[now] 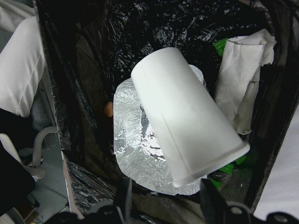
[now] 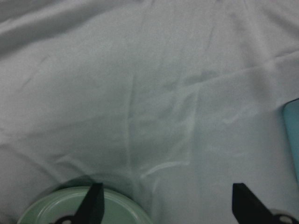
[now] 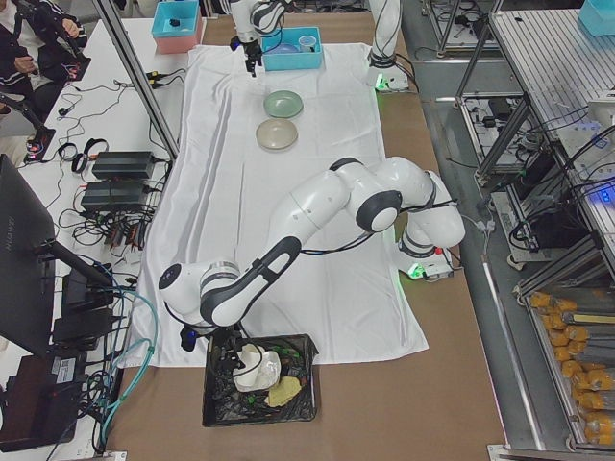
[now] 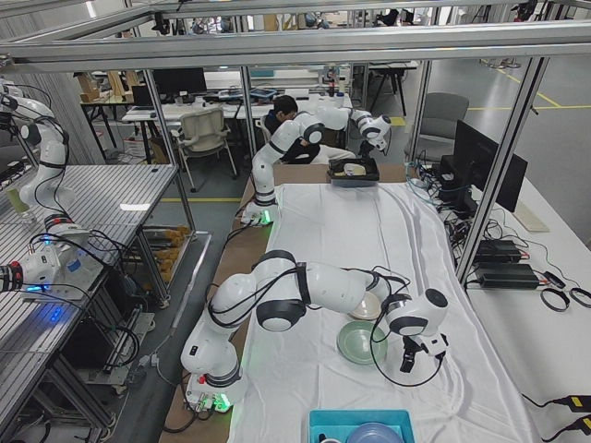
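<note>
A white paper cup [image 1: 187, 116] lies tilted over a foil tray [image 1: 131, 140] in the black-lined bin [image 3: 218, 403], with crumpled paper [image 1: 238, 70] beside them. My left gripper is over the bin, open, with the cup just beyond its fingertips; whether the cup has fully settled cannot be told. At the far end, my right gripper hangs open over the white cloth, near the green plate [image 2: 117, 210] and the blue bin [image 3: 293, 60], with nothing between its fingers.
A beige plate [image 3: 277, 137] sits beside the green one. The middle of the cloth is clear under my left arm. A monitor [image 3: 24, 250], cables and black boxes [image 3: 120, 165] line the side table.
</note>
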